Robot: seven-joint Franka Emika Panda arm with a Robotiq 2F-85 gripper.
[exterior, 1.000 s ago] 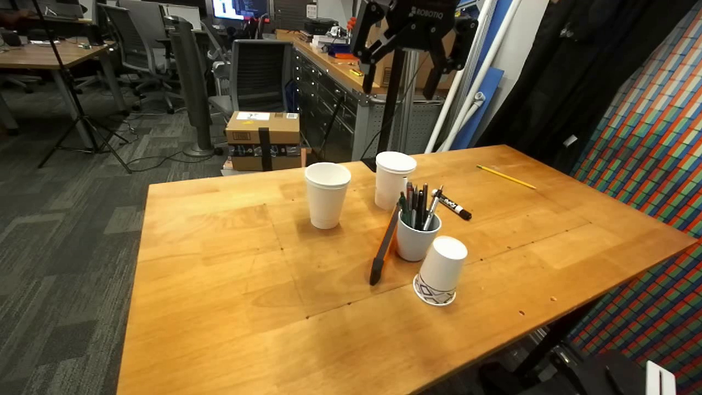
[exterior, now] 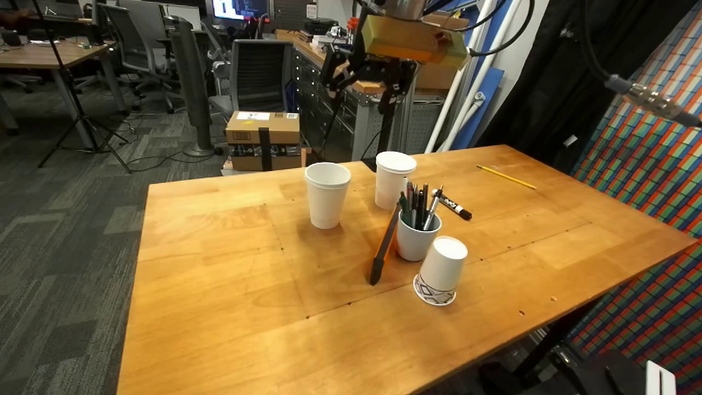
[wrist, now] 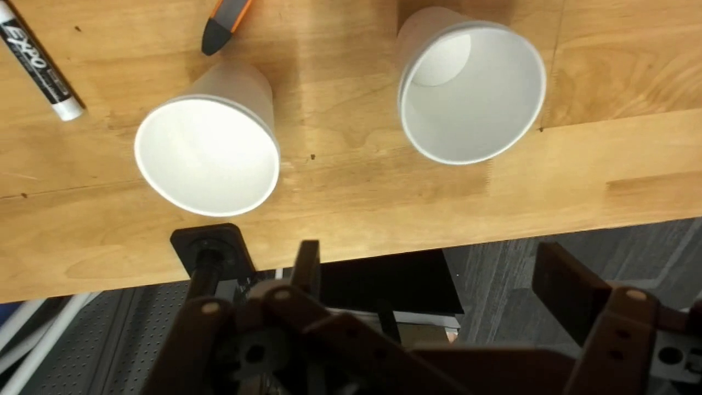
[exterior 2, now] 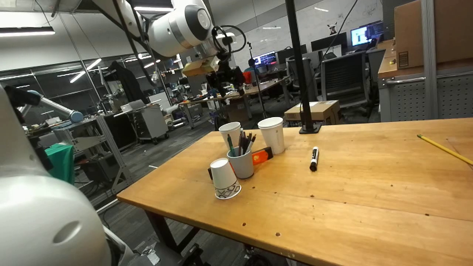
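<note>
My gripper is open and empty, held high above the far edge of the table. In the wrist view its dark fingers (wrist: 569, 289) stand wide apart, over the edge and the floor beyond. Two upright white cups show their open tops in that view: one on the left (wrist: 209, 158), one on the right (wrist: 475, 99). A white cup holding several pens (exterior: 415, 240) stands nearer the middle of the table. Beside it a patterned white cup (exterior: 442, 271) rests upside down. An orange and black tool (exterior: 385, 247) lies along the pen cup.
A black and white marker (exterior 2: 314, 159) lies on open tabletop, and a yellow pencil (exterior: 507, 176) rests farther right. The base of a black post (wrist: 211, 249) is at the table's far edge, close to one cup. The table's left part (exterior: 217, 276) is clear.
In exterior view 1 my gripper has shifted a little left and turned, so its body now appears tilted. Nothing on the table has visibly moved.
</note>
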